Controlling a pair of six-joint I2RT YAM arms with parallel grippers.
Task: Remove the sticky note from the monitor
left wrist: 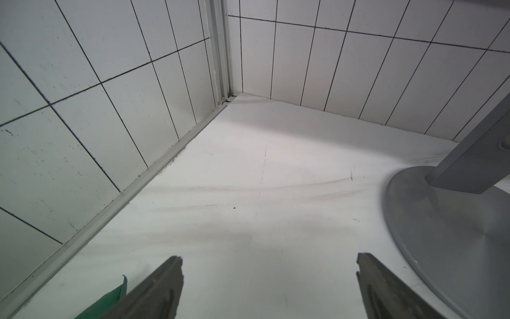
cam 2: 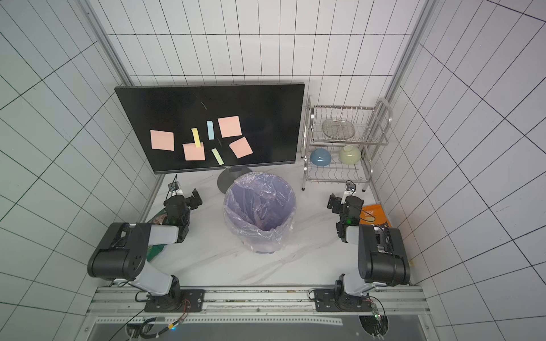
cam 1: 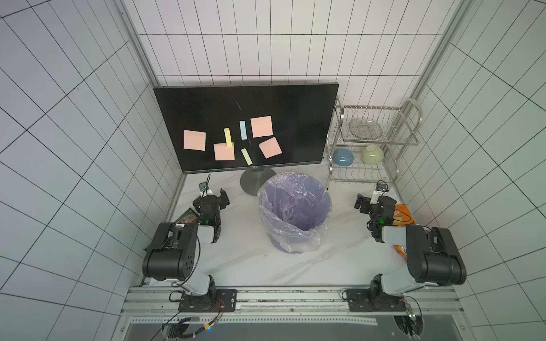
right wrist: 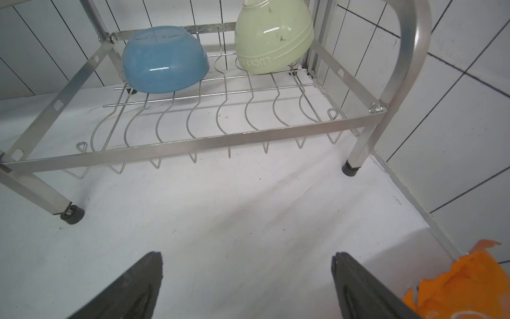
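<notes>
A wide black monitor (cam 1: 301,113) stands at the back left, with several notes stuck to its screen. Among them are a pink square at the left (cam 1: 194,140), one at the upper right (cam 1: 261,126), a tilted one (cam 1: 270,147) and a lower one (cam 1: 224,152) overlapped by a yellow strip (cam 1: 228,137). A blue strip (cam 1: 242,130) and a pale green strip (cam 1: 246,157) are there too. Below the screen's left part, my left gripper is open and empty over the table. My right gripper, likewise open and empty, faces the rack.
A purple bin (cam 1: 273,227) with a clear liner stands mid-table, before the monitor's base (left wrist: 451,228). At the right, a metal rack (right wrist: 212,141) holds a blue bowl (right wrist: 164,59) and a green bowl (right wrist: 273,34). Bags lie by both side walls, one of them orange (right wrist: 467,289).
</notes>
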